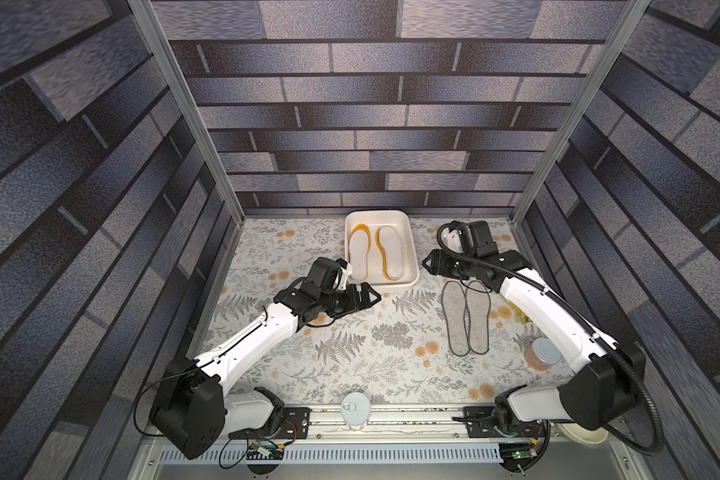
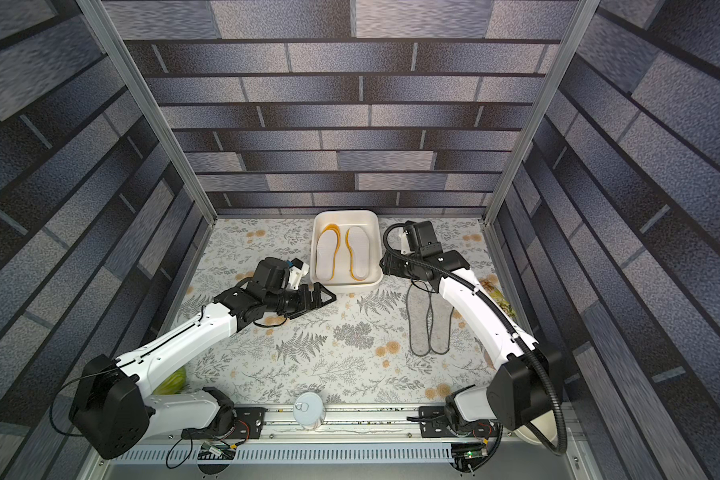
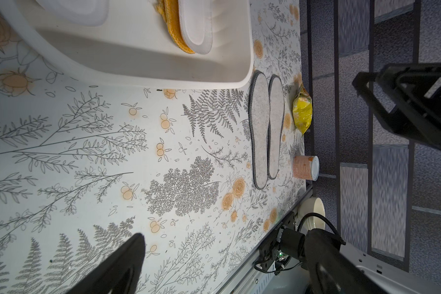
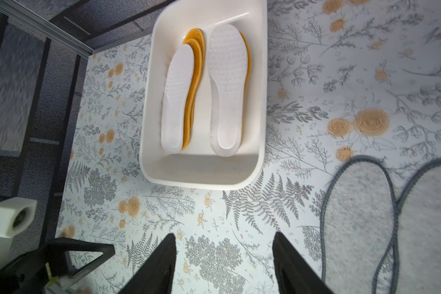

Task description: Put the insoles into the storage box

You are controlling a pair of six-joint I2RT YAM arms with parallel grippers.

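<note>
A white box (image 1: pixel 410 256) at the back holds white-and-orange insoles (image 4: pixel 227 93). Two grey felt insoles (image 4: pixel 357 215) (image 3: pixel 259 132) lie side by side on the table, right of the box's front. My left gripper (image 1: pixel 364 296) stands open at the box's front-left, nothing between its fingers. My right gripper hangs over the table at the box's right, above the far ends of the grey insoles, its fingers apart with nothing between them.
A yellow packet (image 3: pixel 302 110) and a tub (image 3: pixel 303 167) lie along the right edge. A can (image 1: pixel 356 406) stands at the front edge. The middle of the table is clear.
</note>
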